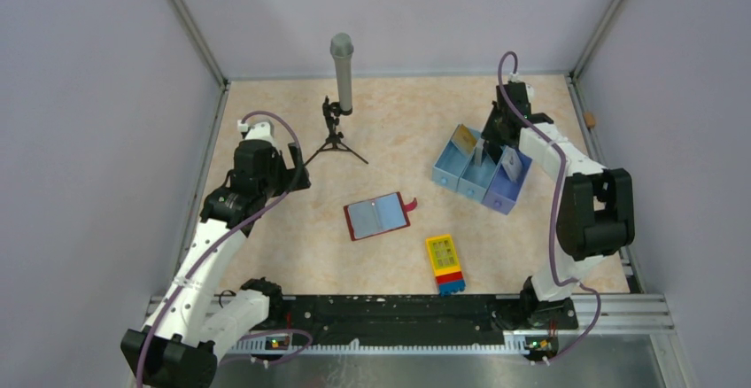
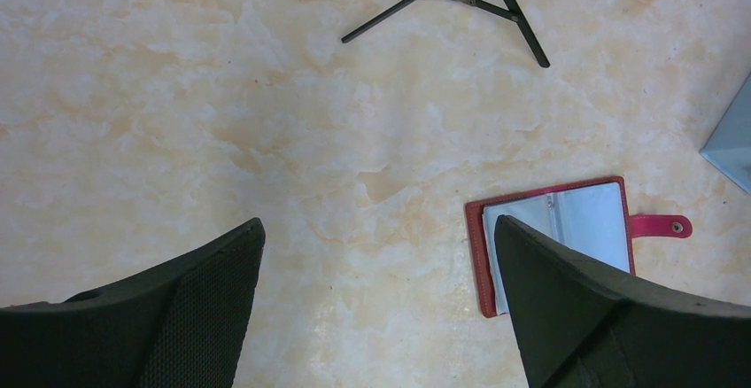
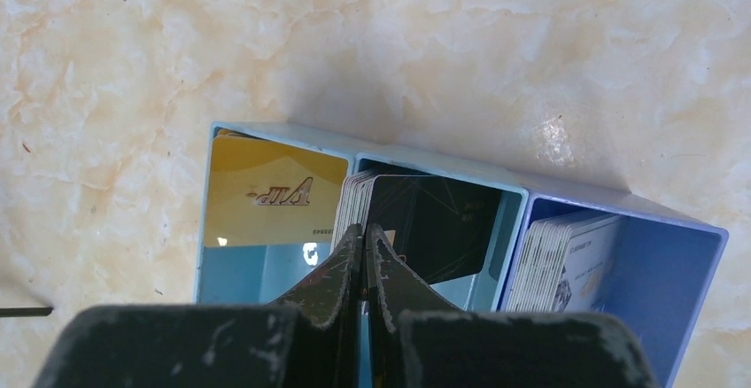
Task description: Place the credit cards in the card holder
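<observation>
The dark red card holder (image 1: 377,215) lies open on the table, its pale pockets facing up; in the left wrist view a finger covers part of the holder (image 2: 592,215). In the right wrist view, a gold card (image 3: 276,189) leans in the left compartment, a stack topped by a black card (image 3: 438,220) in the middle one, and white cards (image 3: 586,262) in the right one. My right gripper is over the middle compartment, fingertips together at the stack's pale edges, no card visible between them. My left gripper stands open and empty above bare table.
The three-compartment blue box (image 1: 472,195) stands at the right. A microphone (image 1: 343,73) on a small black tripod (image 1: 333,131) is at the back, and toy bricks (image 1: 445,259) lie near the front edge. Table between the left arm and the holder is free.
</observation>
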